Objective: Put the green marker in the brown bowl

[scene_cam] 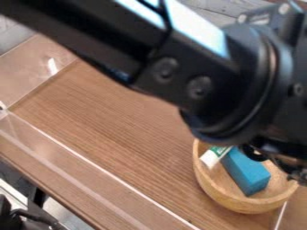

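The brown bowl (214, 188) sits at the lower right of the table, its far side hidden by the arm. The green marker (214, 156) shows only as a short white and green piece inside the bowl, near its left wall and beside the blue block. The rest of the marker is hidden behind the arm. My dark gripper (276, 157) is over the bowl's far right part, blurred and mostly covered by the arm. How its fingers stand cannot be made out.
A blue block (247, 172) lies in the bowl. The wooden table (114, 126) is clear to the left of the bowl. A clear strip (84, 175) runs along the table's front left edge.
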